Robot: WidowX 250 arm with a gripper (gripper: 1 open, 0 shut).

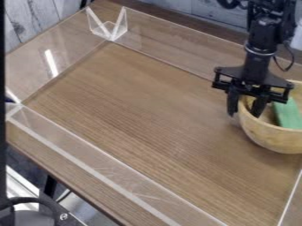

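My black gripper [245, 106] hangs at the right of the camera view, its fingers down at the left part of a wooden bowl [274, 134]. A green object [287, 114] sits inside the bowl, partly behind the gripper. Whether the fingers hold anything, or how far apart they are, is too unclear to tell.
The wooden tabletop [130, 141] is clear across its middle and left, with clear plastic edging round it. A white bracket [108, 26] stands at the back left edge. A dark coiled part [24, 212] is at the bottom left corner.
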